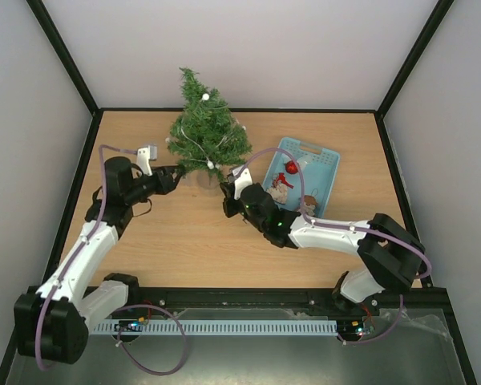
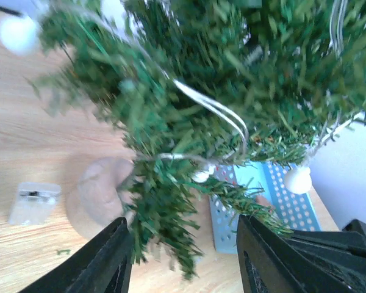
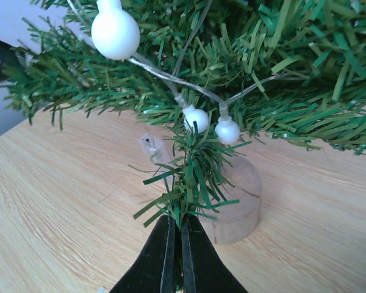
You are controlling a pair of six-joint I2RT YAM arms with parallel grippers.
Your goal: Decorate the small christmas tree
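The small green Christmas tree (image 1: 206,128) stands at the back of the table, with a string of white bulbs (image 3: 115,34) on it. My left gripper is part open at the tree's left side, green branch tips (image 2: 165,220) in front of and between its fingers. On the tree's front right, my right gripper is shut on a branch tip (image 3: 192,174); green strands show at its fingertips. The ornaments, a red ball (image 1: 291,167), a red-and-white figure (image 1: 280,188) and a brown one (image 1: 309,204), lie in the blue basket (image 1: 329,176).
The tree's round wooden base (image 3: 235,210) stands on the table (image 1: 184,249). A small clear box (image 2: 34,202) is near it, left of the base. The table's front middle is clear. My right arm reaches across in front of the basket.
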